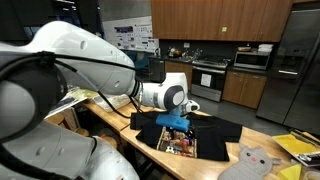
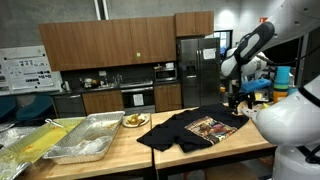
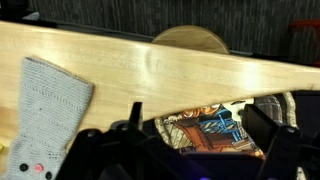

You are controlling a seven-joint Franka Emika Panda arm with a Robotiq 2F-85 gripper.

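Note:
A black shirt [image 1: 212, 143] with a colourful printed panel [image 1: 178, 143] lies spread on the wooden table. My gripper [image 1: 177, 124] hangs above the print, pointing down. In the wrist view the gripper is open, its fingers wide apart with nothing held between them. Below them show the print [image 3: 215, 128] and a strip of bare table. A grey knitted piece [image 3: 48, 105] with two black dots and a pink one lies to the left in that view. From the first exterior side, the same grey piece [image 1: 250, 164] is right of the shirt, apart from it.
Foil trays [image 2: 88, 137] and a plate of food [image 2: 135, 120] stand on the table at the left of the second exterior view. A round wooden stool [image 3: 190, 38] sits beyond the table edge. Bare tabletop [image 2: 125, 160] lies between trays and shirt.

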